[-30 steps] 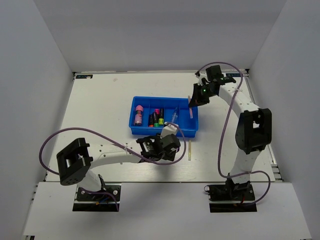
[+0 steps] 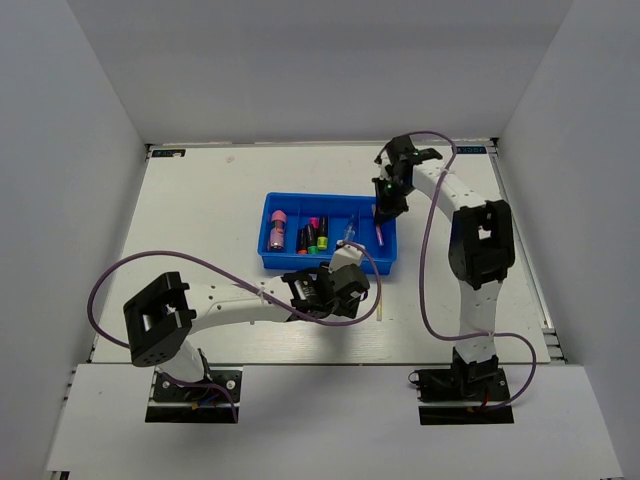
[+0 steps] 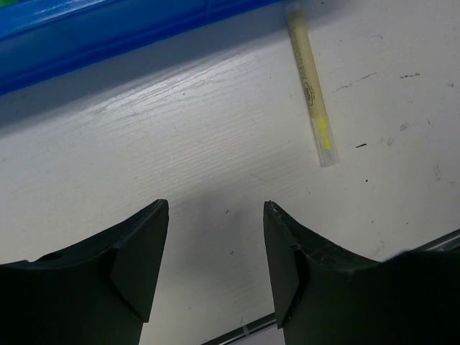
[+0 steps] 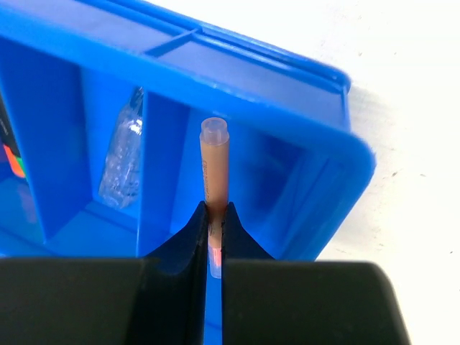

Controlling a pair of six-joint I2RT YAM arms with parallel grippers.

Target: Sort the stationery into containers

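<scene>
A slim orange-pink marker (image 4: pixel 214 165) is pinched in my right gripper, which is shut on it over the rightmost compartment of the blue container (image 4: pixel 237 90). The marker points lengthwise along that compartment. On the white table in front of the container lies a yellow marker (image 3: pixel 309 79), also seen in the top view (image 2: pixel 379 300). My left gripper stands open with nothing between its fingers, left of the yellow marker and above bare table. Other compartments hold a pink-capped bottle (image 2: pixel 277 230), several dark markers (image 2: pixel 311 238) and a clear bottle (image 4: pixel 123 154).
Container walls and a divider (image 4: pixel 162 158) stand close around the held marker. The table is clear to the right of the container, behind it and to its left. My left forearm (image 2: pixel 235 303) spans the front of the table.
The right gripper has moved left with the orange-pink marker, and the marker now shows over the right compartment. My left gripper has shifted slightly to the right.
</scene>
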